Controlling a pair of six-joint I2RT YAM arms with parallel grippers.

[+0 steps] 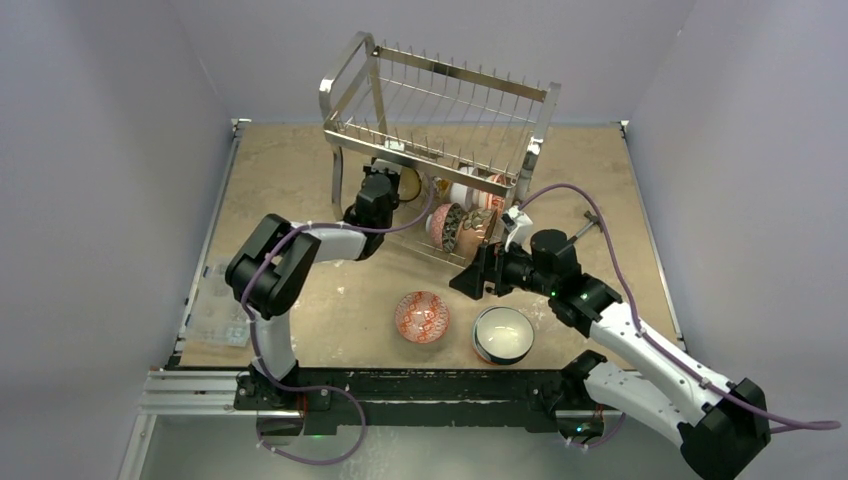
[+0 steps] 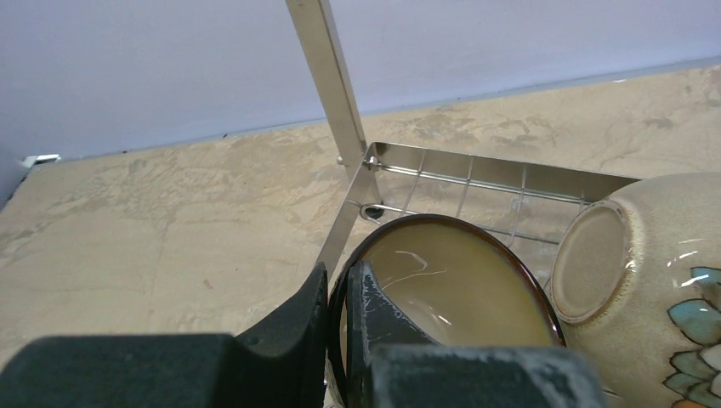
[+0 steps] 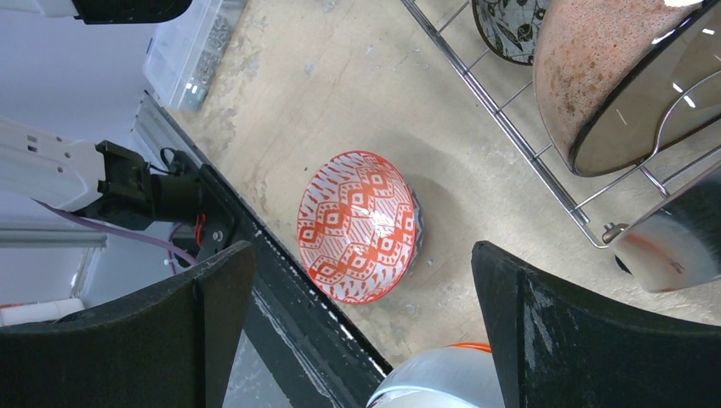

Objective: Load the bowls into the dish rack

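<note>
In the left wrist view my left gripper is shut on the rim of a dark-edged tan bowl (image 2: 451, 280). That bowl is tilted on its side, inside the lower level of the dish rack (image 1: 455, 70). Right beside it stands a cream bowl with painted flowers (image 2: 663, 272), base turned toward it. More bowls, among them a patterned one (image 1: 445, 226), rest on their sides in the lower rack. My right gripper is open and empty near the rack's front right. An orange-patterned bowl (image 1: 421, 317) and a stack with a white bowl (image 1: 504, 334) lie on the table.
The rack's upper shelf is empty and overhangs the left gripper. A metal rack leg (image 2: 327, 76) rises behind the held bowl. A clear plastic box (image 1: 217, 305) sits at the table's left, and a small tool (image 1: 585, 226) at the right.
</note>
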